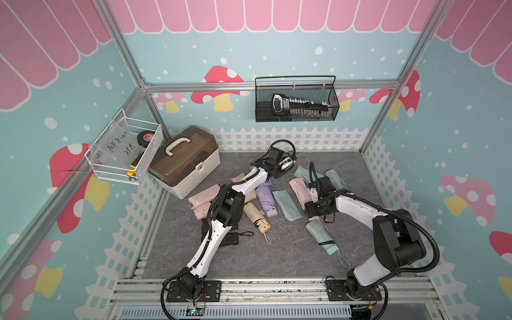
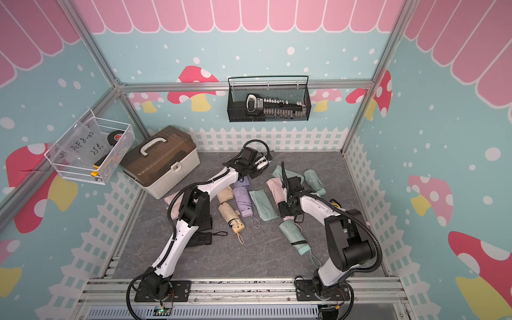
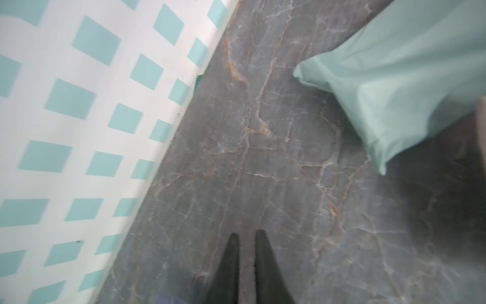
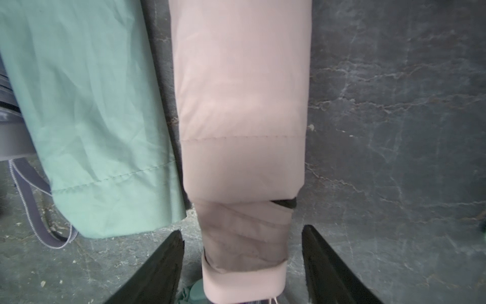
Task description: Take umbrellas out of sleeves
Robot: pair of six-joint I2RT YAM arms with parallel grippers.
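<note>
The pink umbrella in its sleeve [image 4: 242, 101] lies on the grey surface, its end [image 4: 244, 278] bare below the sleeve's hem. My right gripper stands open over that exposed end, one finger either side. In the left wrist view, my left gripper has its fingertips a narrow way apart, blurred, over bare surface, with nothing visible between them; a mint sleeve [image 3: 410, 71] lies to the upper right. A flat mint sleeve [image 4: 96, 111] lies beside the pink one. Several other umbrellas and sleeves, purple [image 1: 266, 200], beige [image 1: 257, 217] and black, lie across the middle.
A brown-lidded toolbox [image 1: 184, 160] stands at the back left. A white wire basket [image 1: 106, 170] hangs on the left wall, a black mesh basket [image 1: 296, 114] on the back wall. The front middle surface is mostly clear.
</note>
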